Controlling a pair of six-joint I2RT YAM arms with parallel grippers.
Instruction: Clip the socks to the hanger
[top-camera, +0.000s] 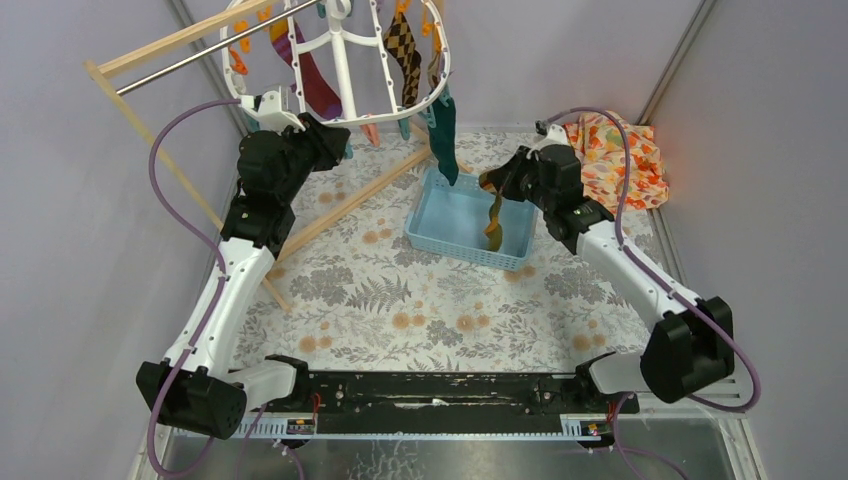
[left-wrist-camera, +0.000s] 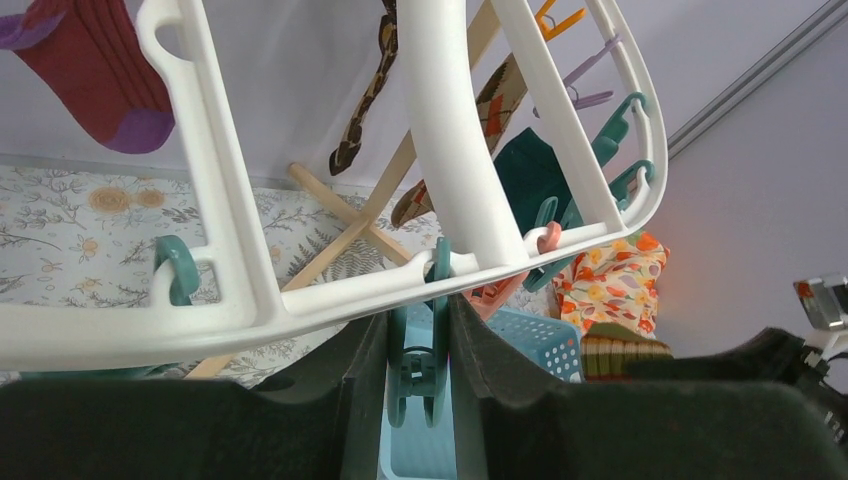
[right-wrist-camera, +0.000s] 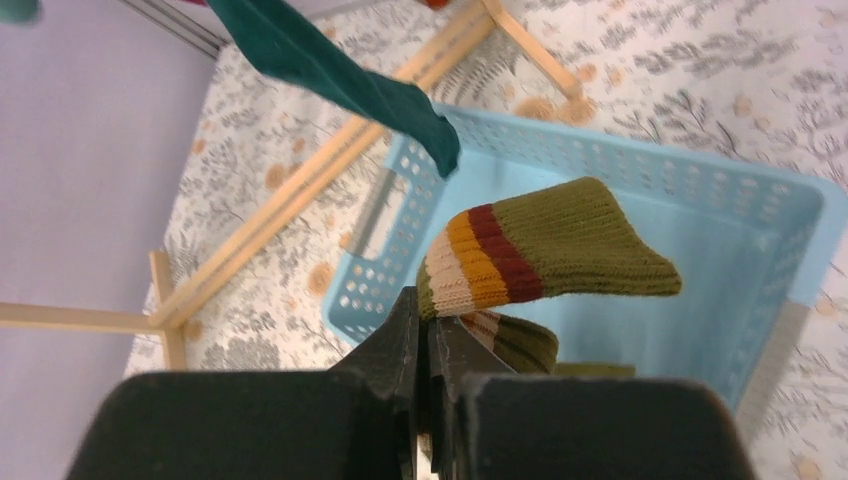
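The white hanger (top-camera: 340, 70) carries several socks, among them a teal one (top-camera: 442, 140) and a maroon one (left-wrist-camera: 95, 80). My left gripper is at its front rail, its fingers around a teal clip (left-wrist-camera: 418, 395) hanging there. My right gripper is shut on an olive striped sock (right-wrist-camera: 550, 245), held over the blue basket (top-camera: 470, 215) with part dangling down into it.
An orange floral cloth (top-camera: 615, 165) lies at the back right. Wooden stand bars (top-camera: 355, 200) cross the mat left of the basket. The front middle of the mat (top-camera: 420, 320) is clear.
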